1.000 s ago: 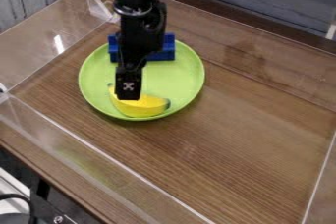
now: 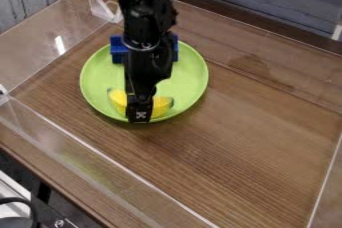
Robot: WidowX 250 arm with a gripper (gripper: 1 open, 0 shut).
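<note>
A green plate (image 2: 191, 80) rests on the wooden table, with a yellow banana (image 2: 162, 105) lying on it. My black gripper (image 2: 139, 106) hangs low over the plate, open, its fingertips down at the banana and hiding its middle. Whether the fingers touch the banana I cannot tell. A blue object (image 2: 118, 48) sits at the back of the plate, partly behind the arm.
Clear barriers line the left side of the table. A panelled wall runs along the back. The right half of the tabletop is clear.
My gripper has come down from above the banana to its level, shifting slightly right. The banana is now more hidden behind it.
</note>
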